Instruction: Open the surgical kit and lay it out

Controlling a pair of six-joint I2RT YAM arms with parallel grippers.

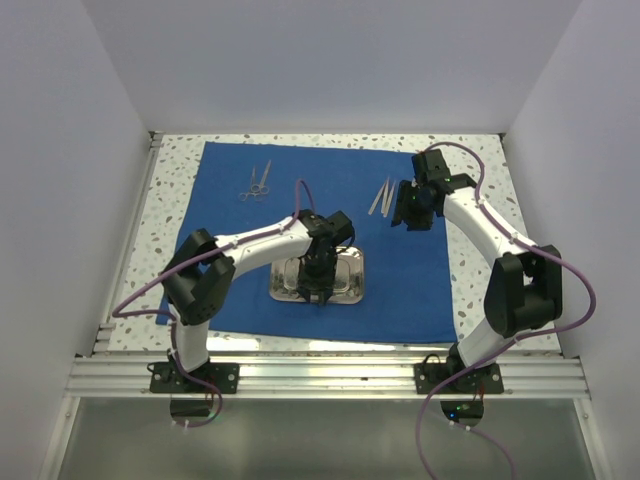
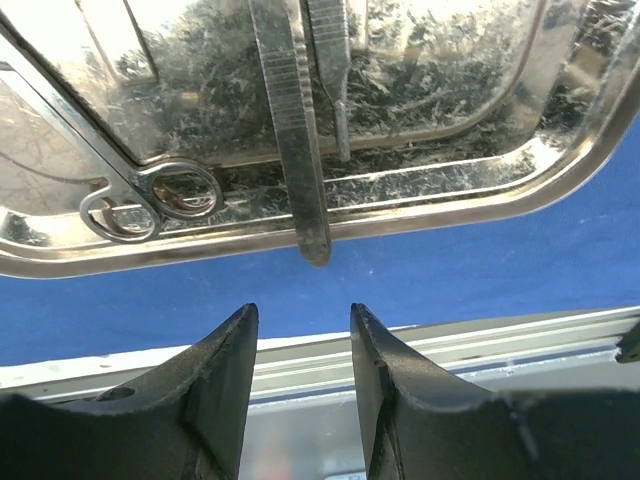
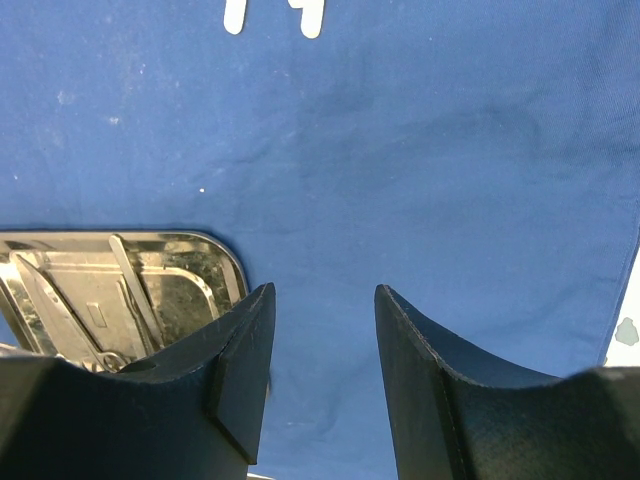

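My left gripper is open above the front rim of the metal tray point(image 1: 357, 285), with nothing between its fingers. In the left wrist view a flat ridged handle point(image 2: 292, 140) leans out over the tray's rim, its end past the edge. Beside that handle lies a thinner tool point(image 2: 334, 70), and to the left a ring-handled instrument point(image 2: 118, 185) rests inside the tray. My right gripper hovers over bare cloth right of the tray, fingers apart and empty. Two scissor-like instruments point(image 1: 262, 184) lie at the cloth's back left.
Several slim tools point(image 1: 386, 198) lie side by side on the blue cloth point(image 1: 400, 300), just left of my right gripper in the top view. Cloth right of the tray is free. A metal rail point(image 1: 330, 370) runs along the front edge.
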